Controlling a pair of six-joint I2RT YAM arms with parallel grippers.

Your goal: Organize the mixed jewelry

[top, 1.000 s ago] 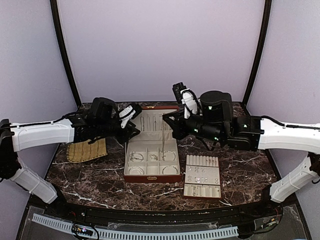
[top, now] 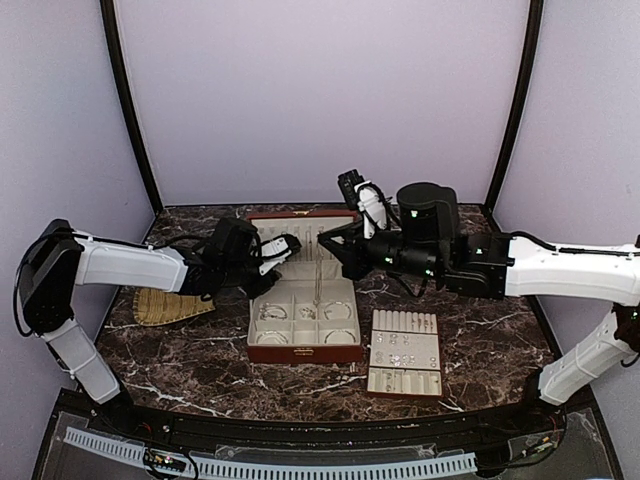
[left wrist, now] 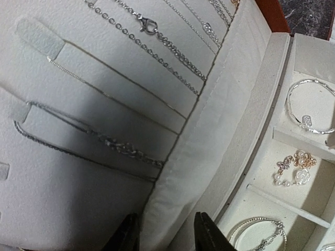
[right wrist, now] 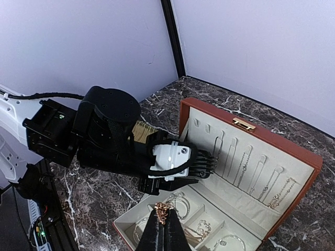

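Observation:
An open jewelry box (top: 305, 354) has necklaces hanging on its lid panel (left wrist: 84, 157) and bracelets and small pieces in compartments (left wrist: 309, 188). My left gripper hovers at the lid's inner panel and fabric pocket (left wrist: 230, 94), part open, nothing seen between its fingers. My right gripper is held high over the box, shut on a fine chain with a rose-gold cluster (right wrist: 161, 212) at the fingertips; the chain (top: 318, 280) dangles toward the compartments.
A tray (top: 404, 390) with rings and earrings lies right of the box. A woven mat (top: 165, 308) lies at left, partly behind the left arm. The marble table front is clear.
The left arm has moved right and slightly down toward the lid's left part. The right gripper and its dangling chain have shifted slightly left.

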